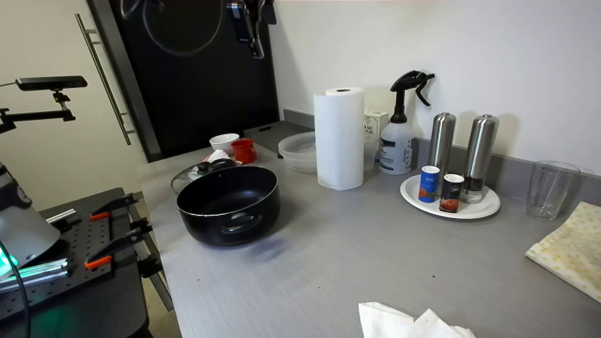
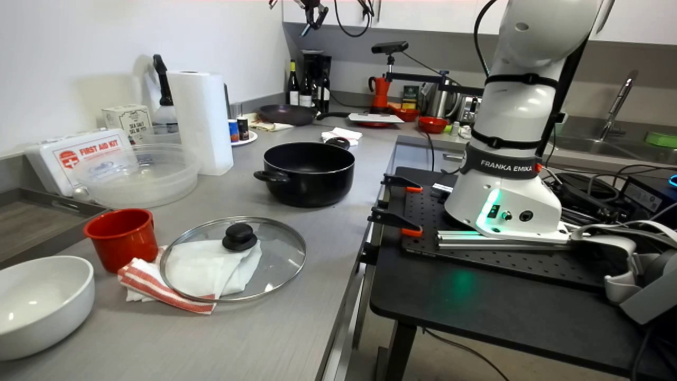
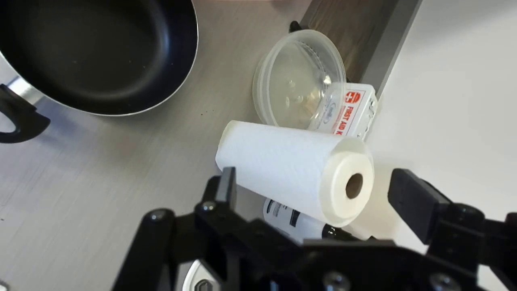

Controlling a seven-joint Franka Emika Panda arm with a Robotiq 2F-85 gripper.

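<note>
High above the counter, my gripper stands open, its two dark fingers (image 3: pixel 410 203) wide apart. The paper towel roll (image 3: pixel 286 162) appears between and beyond them in the wrist view, with no contact visible. That white roll (image 1: pixel 339 141) is upright on the counter, well below the gripper (image 1: pixel 253 31) in the first exterior view. A black pot (image 1: pixel 228 211), empty as far as its inside shows, sits near the counter's left edge. Its glass lid (image 2: pixel 276 257) lies on a white and red cloth (image 2: pixel 206 270), behind the pot in the first exterior view.
Against the wall stand a clear plastic tub (image 3: pixel 295 82), a first aid kit (image 3: pixel 349 109) and a spray bottle (image 1: pixel 397 146). A white plate (image 1: pixel 479 211) carries shakers and mills. A red mug (image 2: pixel 124 238) and white bowl (image 2: pixel 44 305) are near the lid. The counter's middle is clear.
</note>
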